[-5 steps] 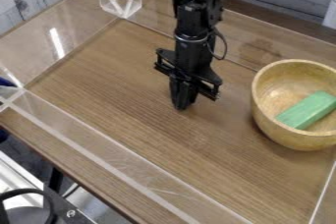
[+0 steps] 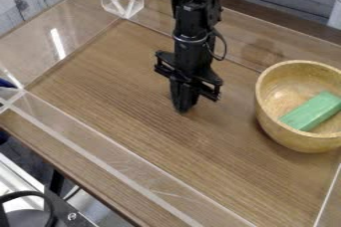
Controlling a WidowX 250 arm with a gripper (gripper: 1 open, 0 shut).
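Note:
A black robot arm comes down from the top centre to my gripper (image 2: 185,94), low over the wooden table (image 2: 107,151), left of a wooden bowl. Its fingertips are dark and small, so I cannot tell how far apart they are or whether anything is between them.
The wooden bowl (image 2: 273,126) at the right holds a green block (image 2: 312,112). Clear plastic pieces lie at the top left and left edge, and black cables are at the bottom left. The left and lower middle of the table are otherwise clear.
The arm and gripper have shifted very slightly to the left. The bowl and block look unchanged.

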